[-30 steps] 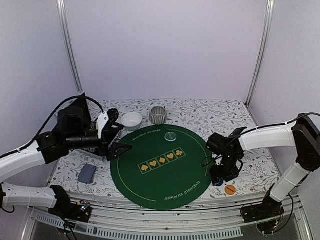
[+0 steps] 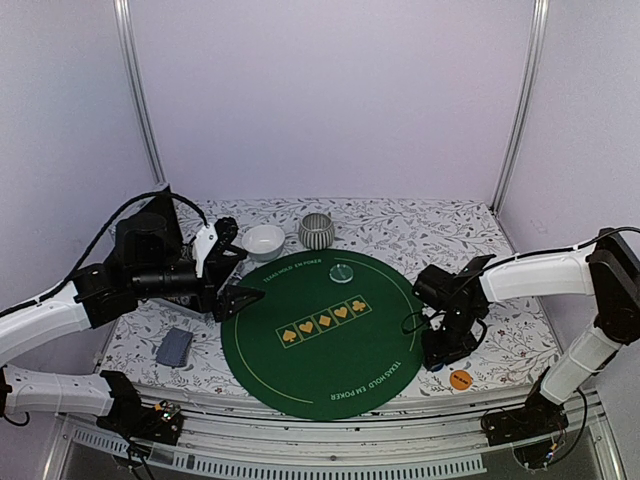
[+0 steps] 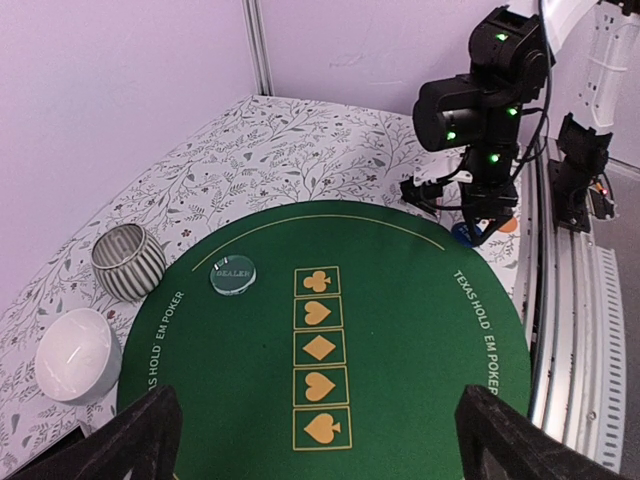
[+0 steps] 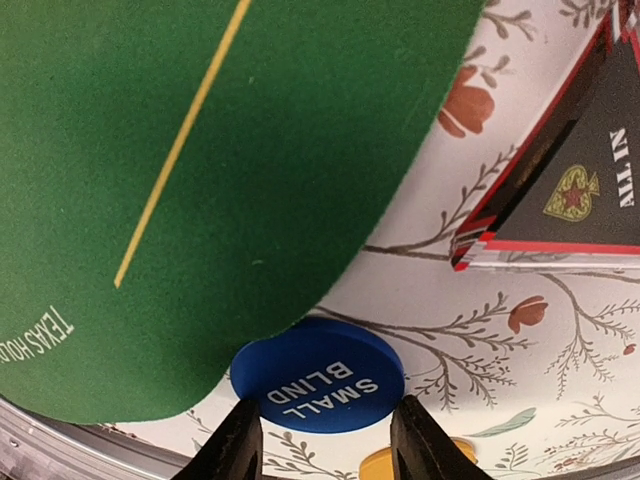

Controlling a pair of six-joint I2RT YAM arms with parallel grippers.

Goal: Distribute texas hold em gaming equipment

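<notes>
A blue "SMALL BLIND" disc (image 4: 322,375) is at the right edge of the round green poker mat (image 4: 270,160), and my right gripper is shut on it, one finger on each side. In the top view that gripper (image 2: 436,357) hides most of the disc. A clear "DEALER" disc (image 3: 232,275) rests on the mat near its back edge. My left gripper (image 2: 242,285) hangs above the mat's left side, open and with nothing between its fingers. An orange disc (image 2: 460,380) lies off the mat, close to the right gripper.
Beside the right gripper is a black and red "ALL IN" triangle (image 4: 590,190). Behind the mat stand a white bowl (image 2: 264,240) and a striped cup (image 2: 316,231). A folded grey cloth (image 2: 174,347) lies at left. The mat's middle is free.
The right gripper has shifted very slightly down over the blue disc, and less of the disc shows from above. The left arm has stayed still.
</notes>
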